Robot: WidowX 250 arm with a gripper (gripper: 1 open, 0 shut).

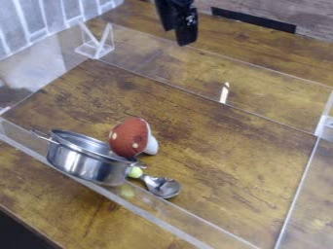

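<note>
My black gripper [184, 33] hangs at the top centre of the camera view, over the back of the wooden table, well away from the objects. It looks open, with nothing visible between its fingers. In the lower left are a steel pot [81, 160] with side handles, a red toy mushroom [130, 134] with pale spots and a white stem just behind it, and a steel spoon [164, 187] to the pot's right, with a small light green piece near its handle.
Clear acrylic walls border the wooden work area [240, 156], with a white bracket [95, 44] at the back left. The middle and right of the surface are free.
</note>
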